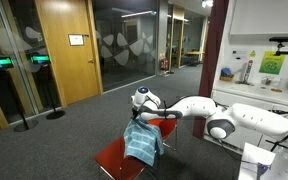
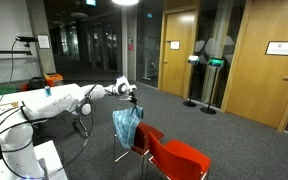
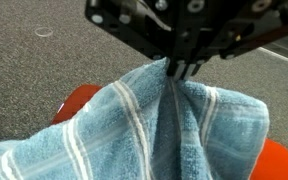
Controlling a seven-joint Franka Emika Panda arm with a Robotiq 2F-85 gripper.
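Observation:
A blue towel with white stripes (image 3: 134,125) hangs in folds over a red chair. My gripper is shut on the towel, whose cloth is pinched into a narrow gather at the fingertips. In the first exterior view the towel (image 1: 143,142) drapes down in front of the chairs, below the end of the arm. From the other side, the towel (image 2: 126,122) spreads downward from the gripper. How far its lower edge reaches behind the chairs is hard to tell.
One red chair (image 2: 179,160) stands beside the towel, and another red chair (image 1: 166,125) is near the arm. Open grey carpet (image 1: 59,145) lies to the left. A white cabinet (image 1: 259,70) stands to the right, behind the arm.

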